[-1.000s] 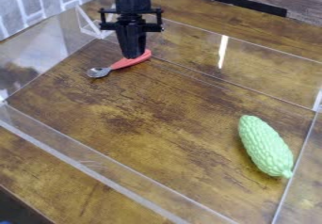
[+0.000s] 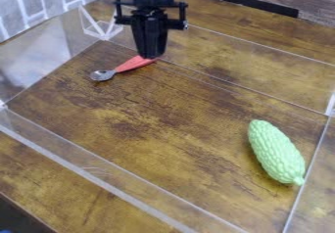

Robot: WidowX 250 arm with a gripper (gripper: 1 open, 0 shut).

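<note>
My black gripper [image 2: 151, 46] hangs at the top middle, pointing down just above the red handle [image 2: 135, 63] of a spoon, whose metal bowl [image 2: 104, 74] points down-left on the wooden board. Whether the fingers are open or shut is unclear. A pale green bitter melon [image 2: 276, 151] lies at the right.
A clear plastic wall [image 2: 131, 191] borders the wooden work area [image 2: 157, 129]. A white brick-patterned wall stands at the top left. The middle of the area is bare.
Over the last second my gripper shifted a little to the right over the spoon handle. The spoon and melon have not visibly moved.
</note>
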